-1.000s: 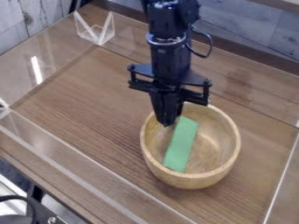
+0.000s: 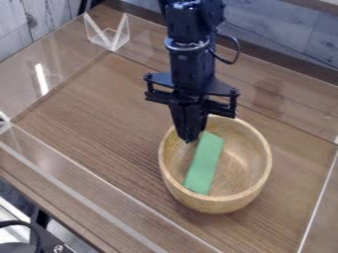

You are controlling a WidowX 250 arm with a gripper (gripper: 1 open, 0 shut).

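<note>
A beige round bowl (image 2: pixel 244 183) sits on the wooden table, right of centre, with a green elongated object (image 2: pixel 205 163) lying inside it. My black gripper (image 2: pixel 184 132) reaches down from the top over the bowl's upper left rim, its tip close to the rim and the upper end of the green object. Whether the fingers are open or shut, and whether they touch anything, I cannot tell.
The wooden table (image 2: pixel 86 119) is clear on the left. A translucent angular item (image 2: pixel 111 32) stands at the top left, near the edge. Dark cabling shows at the bottom left corner.
The green object has stayed in place within the bowl; the arm looks almost unmoved.
</note>
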